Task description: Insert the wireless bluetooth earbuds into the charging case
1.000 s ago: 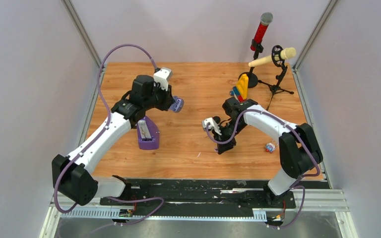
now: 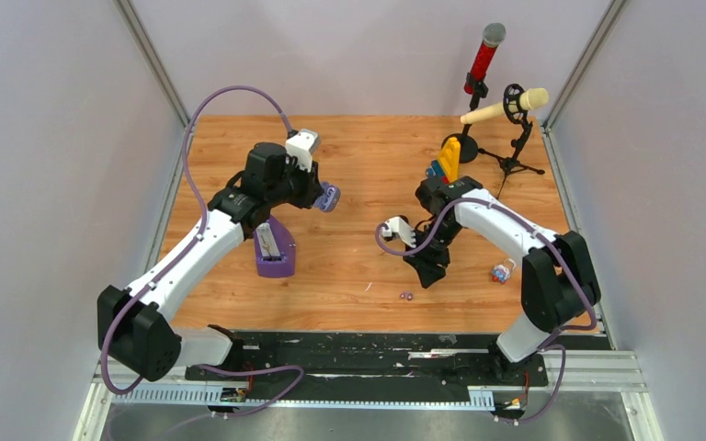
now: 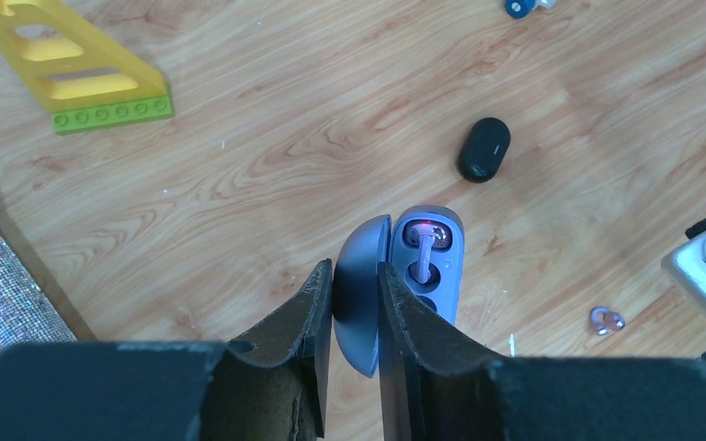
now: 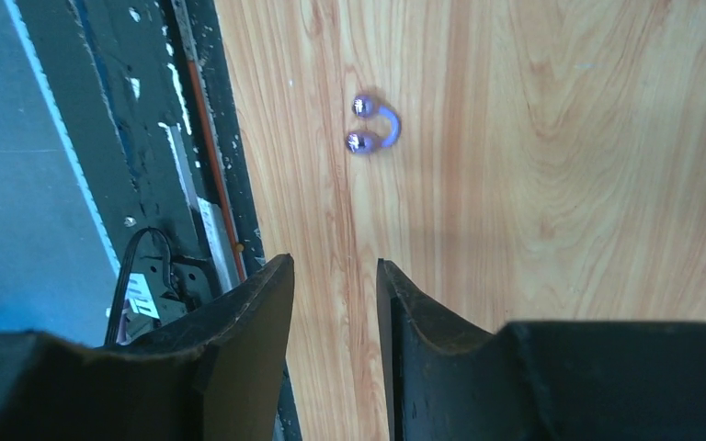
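My left gripper is shut on the raised lid of the blue-purple charging case [image 2: 328, 197], holding it above the table. The left wrist view shows the case's inside, where one earbud [image 3: 426, 254] with a purple band sits in the upper part; the lower part is partly hidden by my finger. The other earbud [image 4: 374, 126], a small purple clip with two round ends, lies on the wood near the front edge. Open and empty, my right gripper is above the table, apart from this earbud.
A purple box [image 2: 276, 266] stands below the left arm. A black oval object [image 3: 484, 150] lies on the table. Farther back are a yellow toy piece [image 2: 450, 158] and two microphones on stands. Bare wood surrounds the loose earbud.
My right gripper let the small purple earbud drop near the front edge of the table. My right gripper has moved right, leaving the loose earbud on the wood in plain sight. The left arm with the case has barely moved.
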